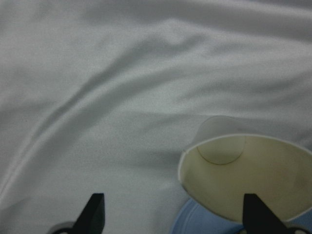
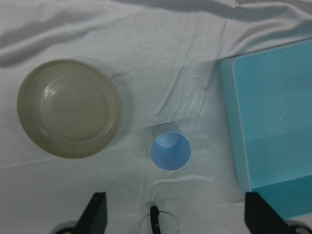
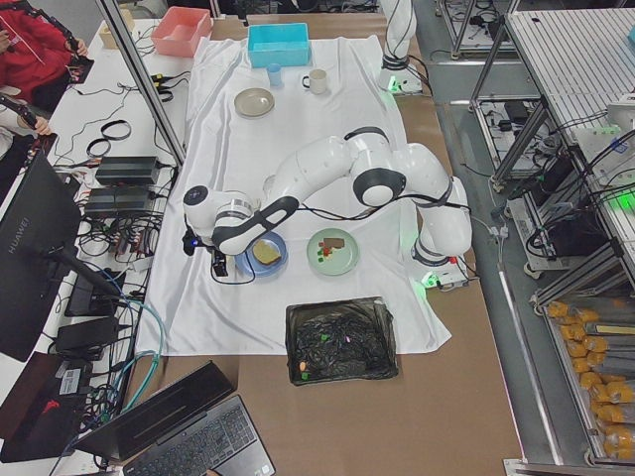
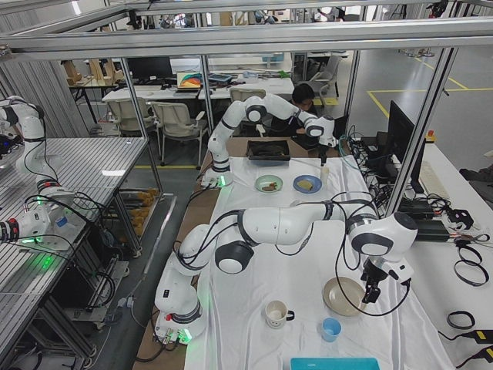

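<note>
My left gripper stands open above a white cup (image 4: 324, 177) beside the blue plate (image 3: 269, 258), which carries a yellow piece of food. In the left wrist view the cup's open mouth lies at and just ahead of the right fingertip. A green plate (image 3: 333, 264) with small brown, red and green pieces is to the side. In the right wrist view my right gripper is open over a mug, with a blue cup (image 2: 170, 151), a beige plate (image 2: 68, 107) and a teal bin (image 2: 234, 122) ahead.
A black lined tray (image 3: 341, 367) sits at one end of the white cloth, near a laptop (image 3: 208, 441). Monitors, cables and electronics crowd the side table. The cloth around the cups has some clear room.
</note>
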